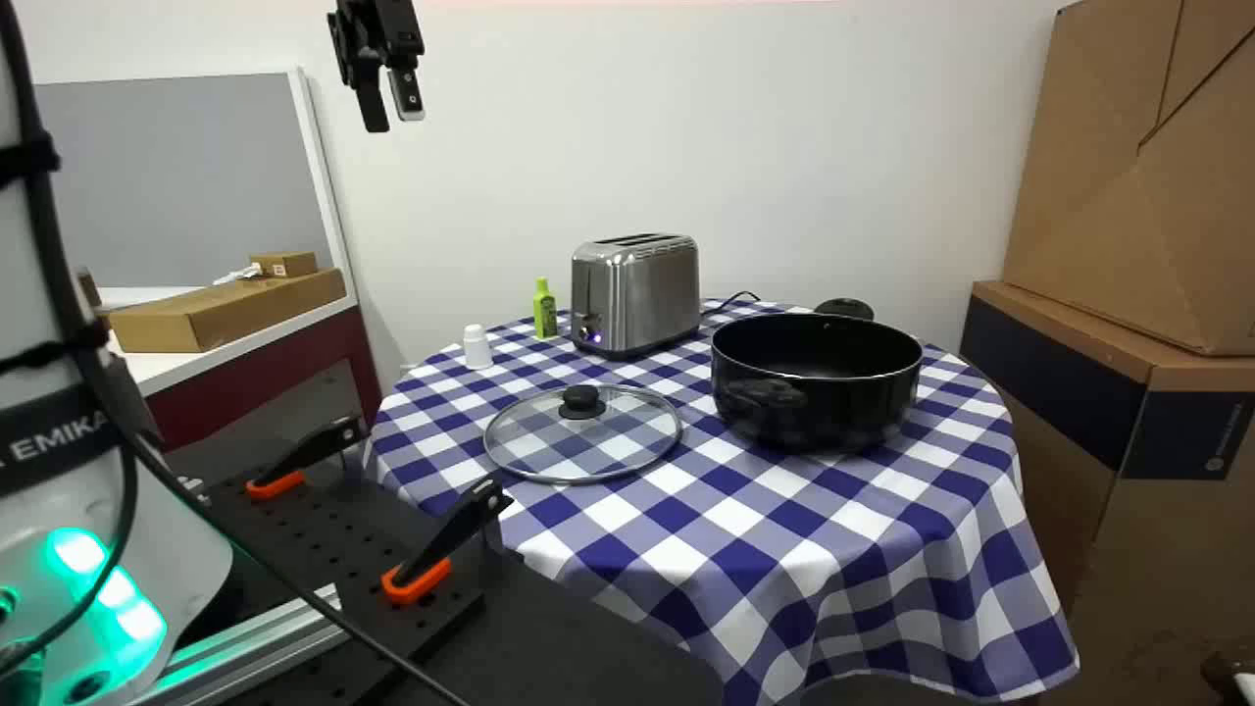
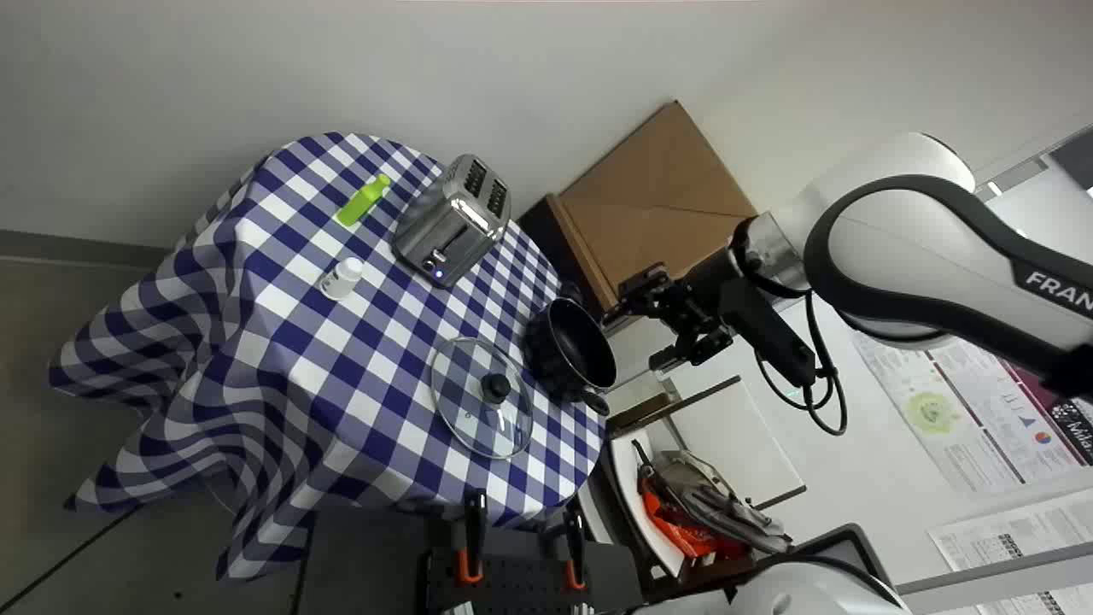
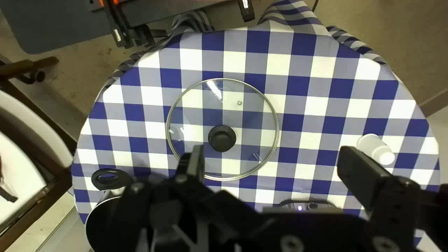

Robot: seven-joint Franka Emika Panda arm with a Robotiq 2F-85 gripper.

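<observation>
High above the table, my gripper [image 1: 393, 122] stands open with nothing between its fingers; in the wrist view its two fingers [image 3: 357, 176] are spread wide. Below lies a round glass lid [image 3: 252, 121] with a black knob [image 3: 222, 138], flat on the checked tablecloth. A black pot [image 1: 818, 400], uncovered, sits to the right of the lid in the first exterior view. Behind the lid stands a silver toaster [image 1: 641, 294] with a small lit light on its front. The gripper touches none of these, and in the wrist view it hides most of the toaster and part of the pot.
A white bottle [image 1: 476, 347] and a green bottle [image 1: 544, 310] stand left of the toaster. Black clamps with orange ends [image 1: 418, 580] sit at the table's near edge. Large cardboard boxes [image 1: 1129, 235] rise on the right. Bare cloth surrounds the lid.
</observation>
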